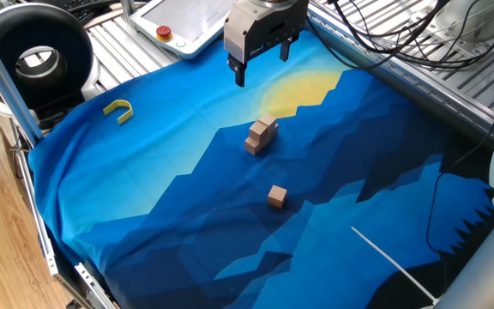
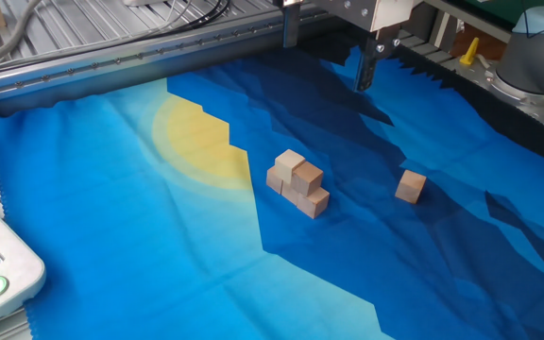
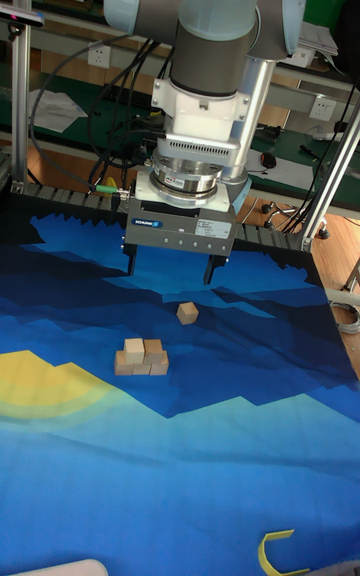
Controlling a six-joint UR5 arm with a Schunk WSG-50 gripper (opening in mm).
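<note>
Several wooden cubes form a small two-layer stack (image 1: pixel 261 136) on the blue printed cloth; in exterior view 3 the stack (image 3: pixel 141 356) shows two cubes side by side on top of a bottom row. One loose cube (image 2: pixel 411 186) lies apart from it on the dark part of the cloth, also seen as a single cube (image 3: pixel 187 313) in exterior view 3. My gripper (image 1: pixel 262 65) hangs in the air above the cloth, clear of every cube. Its two black fingers (image 3: pixel 210 262) stand wide apart, and nothing is between them.
A yellow hook-shaped piece (image 1: pixel 119 111) rests on the cloth far from the cubes. A thin white rod (image 1: pixel 394 263) lies near the robot's base side. A teach pendant (image 1: pixel 189 26) with a red button stands beyond the cloth's edge. Cloth around the cubes is free.
</note>
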